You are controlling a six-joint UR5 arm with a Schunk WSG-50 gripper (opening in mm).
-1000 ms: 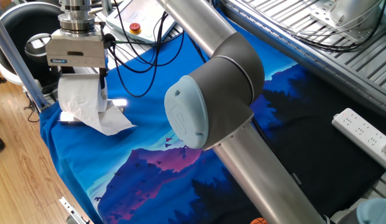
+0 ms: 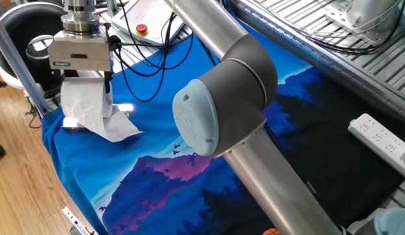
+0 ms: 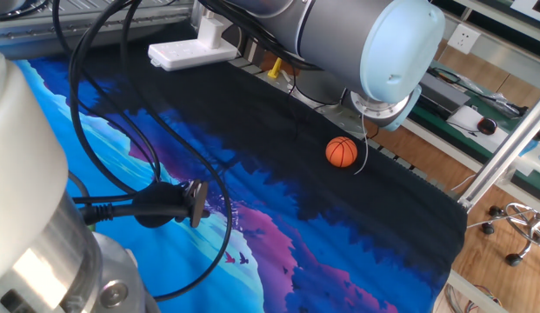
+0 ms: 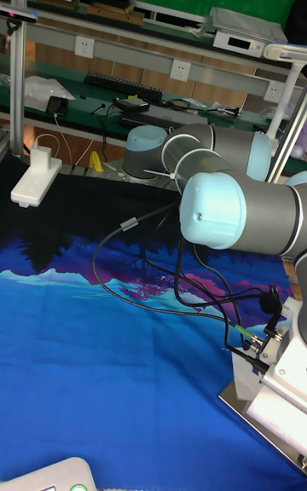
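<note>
At the upper left of exterior view 1 my gripper [image 2: 86, 83] points down over a white paper roll [image 2: 83, 103]. The roll sits directly under the gripper body, with a dark finger [image 2: 108, 83] along its right side; the other finger is mostly hidden. Whether the fingers press on the roll cannot be made out. A loose sheet hangs from it to the right. Beneath it lies a shiny flat plate [image 2: 70, 122]. In exterior view 3 the roll [image 4: 277, 413] shows at the right edge over the metal plate [image 4: 238, 407], beside the partly cropped gripper body.
A blue patterned cloth [image 2: 156, 183] covers the table, largely bare in the middle. An orange ball [image 3: 341, 152] and a white power strip [image 3: 191, 55] lie towards the arm's base. Black cables [image 4: 136, 296] loop near the wrist. A control pendant [image 2: 147, 19] lies behind.
</note>
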